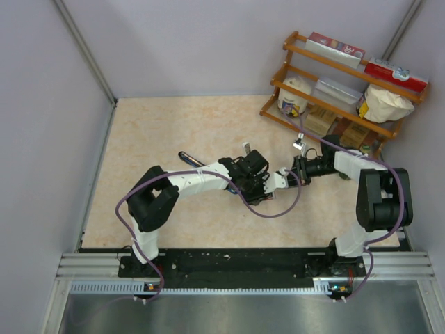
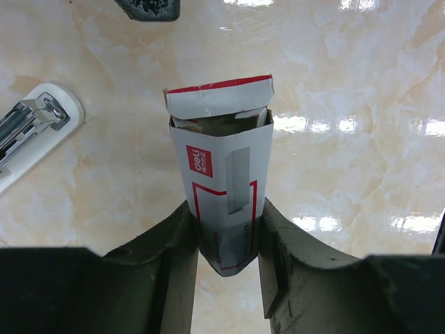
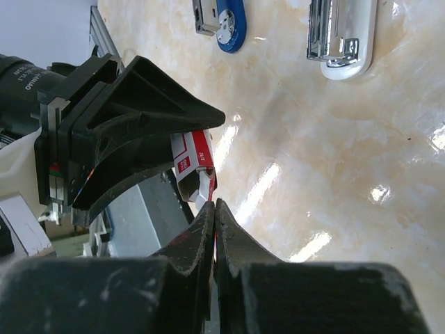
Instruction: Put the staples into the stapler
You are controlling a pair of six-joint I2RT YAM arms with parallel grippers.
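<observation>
A white and red staple box (image 2: 219,156) is gripped upright in the left wrist view, its top flap lifted over an opening. My left gripper is shut on its lower end. The right wrist view shows this box (image 3: 192,156) between the left fingers, a little beyond my right gripper. The right fingertips meet with nothing visible between them. A white-based metal stapler part (image 2: 52,115) lies on the table, cut off by the left edge. It shows as a white base (image 3: 351,62) at the top of the right wrist view. Staples inside the box cannot be made out.
A blue piece with metal (image 3: 233,28) lies near the white base. In the top view, a dark bar (image 1: 191,159) lies behind the left arm. A wooden shelf (image 1: 341,108) with boxes and bags stands at the back right. The table's left part (image 1: 132,132) is otherwise clear.
</observation>
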